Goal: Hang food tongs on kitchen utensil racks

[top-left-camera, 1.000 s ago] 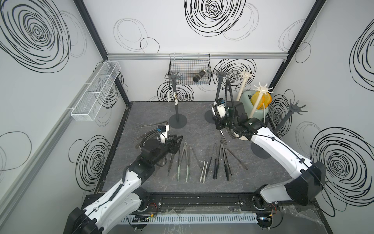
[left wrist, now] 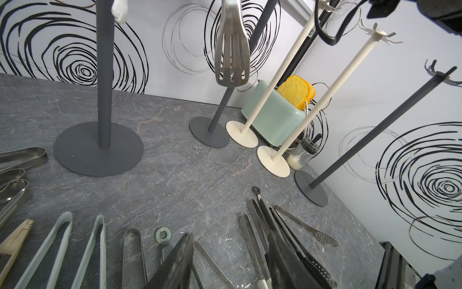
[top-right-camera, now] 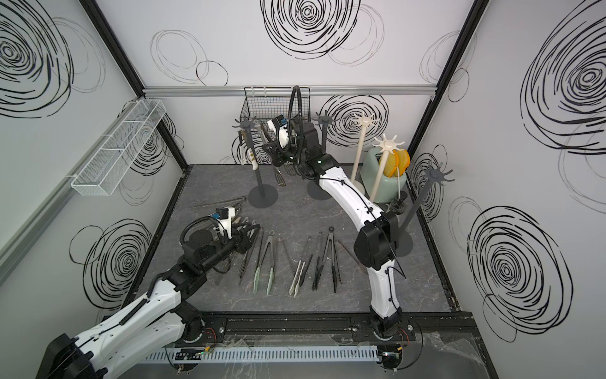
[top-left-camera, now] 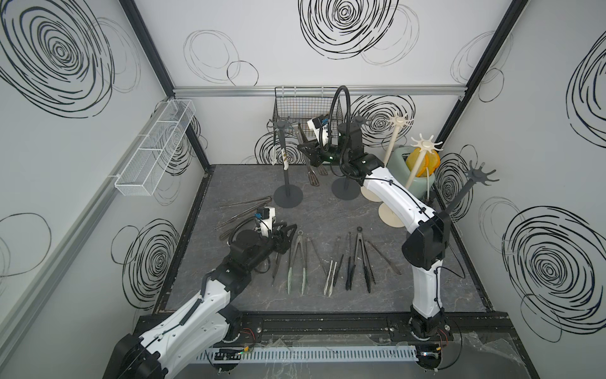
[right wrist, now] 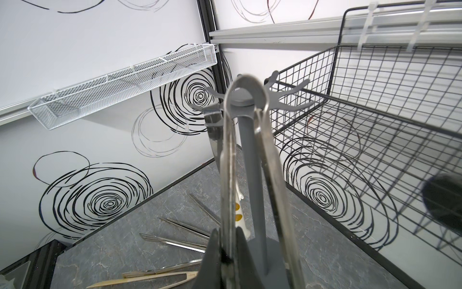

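My right gripper (top-left-camera: 303, 146) is raised at the back, shut on steel food tongs (right wrist: 274, 192), whose slotted heads (top-left-camera: 313, 178) hang down. In the right wrist view the tongs' loop frames the hook crown of a dark grey rack (right wrist: 288, 101); whether it touches cannot be told. That rack carries a white-handled utensil (top-left-camera: 285, 159). My left gripper (top-left-camera: 287, 230) hovers over the front left, fingers apart and empty. Several tongs lie below, including green tongs (top-left-camera: 303, 278) and black tongs (top-left-camera: 368, 278).
More racks stand right: grey (left wrist: 365, 139), cream (left wrist: 336, 86). A toaster (left wrist: 269, 125) and glass jar (left wrist: 300, 156) are behind them. A wire basket (right wrist: 375, 86) hangs on the back wall, a white basket (top-left-camera: 135, 177) on the left. The back-left table has steel tongs lying on it.
My right gripper has risen and moved left and back with the tongs, up to the left grey rack's top. The left arm has barely moved.
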